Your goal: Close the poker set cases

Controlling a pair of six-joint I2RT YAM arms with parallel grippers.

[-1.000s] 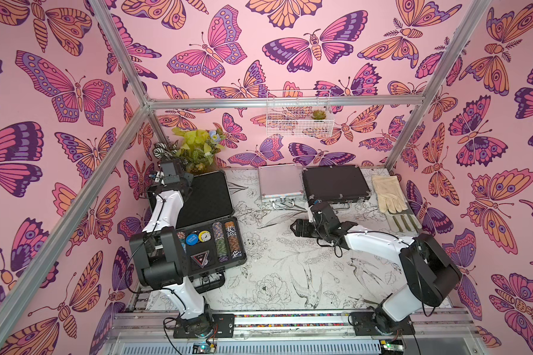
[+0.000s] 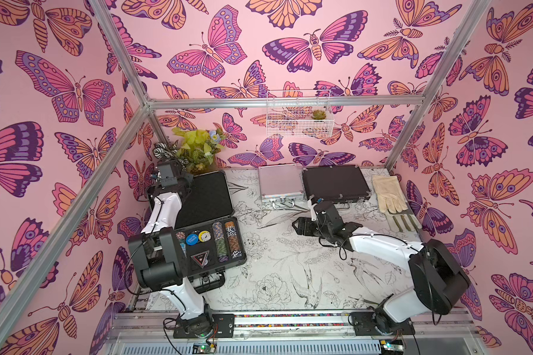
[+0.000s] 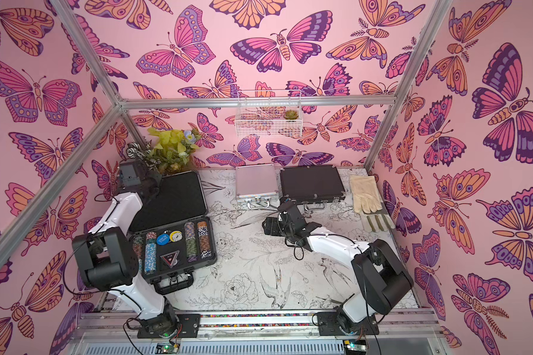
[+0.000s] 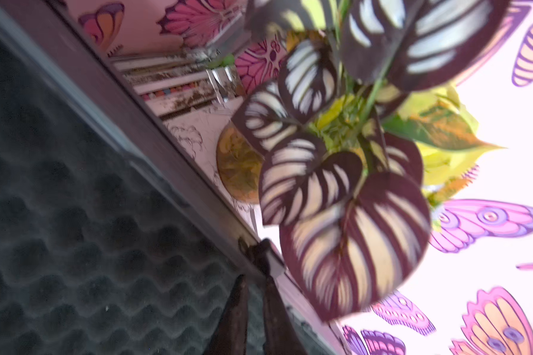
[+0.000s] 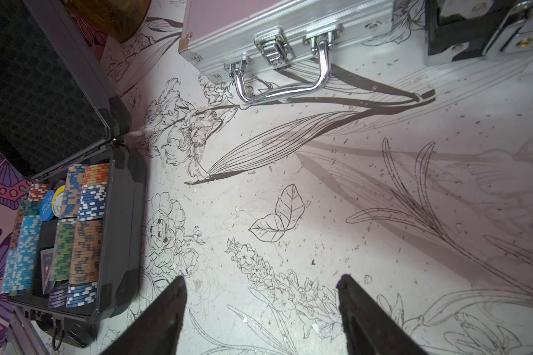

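Note:
An open black poker case (image 2: 207,260) lies at the left, chips, markers and cards in its base, its foam-lined lid (image 3: 180,195) raised at the back. My left gripper is at the lid's upper edge beside striped plant leaves, its fingertips close together; what lies between them is hard to tell. A silver case (image 5: 284,20) and a dark case (image 3: 311,180) lie closed along the back. My right gripper stands open over bare table in front of them, with nothing visible between its fingers.
A potted plant (image 3: 171,153) stands behind the open case. Gloves (image 2: 388,195) lie at the back right. A wire basket (image 2: 299,124) hangs on the back wall. The middle and front right of the table are clear.
My right arm has shifted slightly to the right and its upper link has moved a little. The left arm and cases look almost unchanged.

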